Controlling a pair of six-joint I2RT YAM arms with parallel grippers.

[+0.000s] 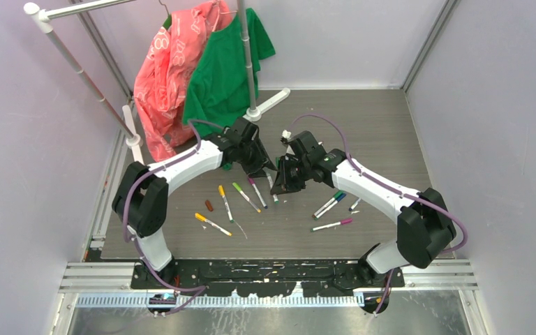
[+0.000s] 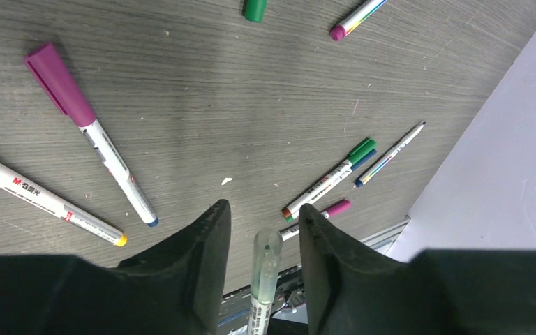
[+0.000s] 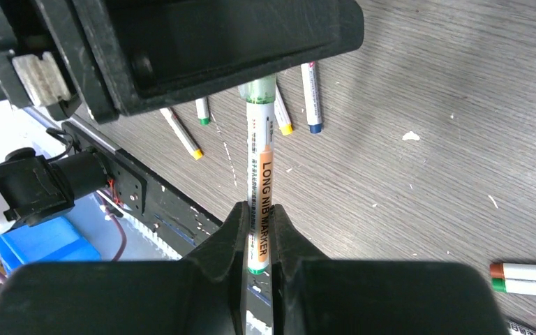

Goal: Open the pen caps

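Note:
My right gripper (image 1: 276, 183) is shut on a marker (image 3: 259, 174) with a translucent pale-green cap, gripping its lower barrel in the right wrist view. My left gripper stands open at the cap end, its two fingers either side of it; in the right wrist view it hides the cap's top. Other markers lie on the table: purple-capped (image 2: 59, 84), green-and-yellow (image 2: 42, 195), yellow-capped (image 1: 209, 222) and several at the right (image 1: 328, 206). Loose green (image 2: 255, 10) and brown (image 1: 209, 205) caps lie apart.
A rack (image 1: 250, 70) with red and green clothes stands at the back left. Pale walls (image 1: 495, 139) bound the table. Its back right (image 1: 363, 118) is clear.

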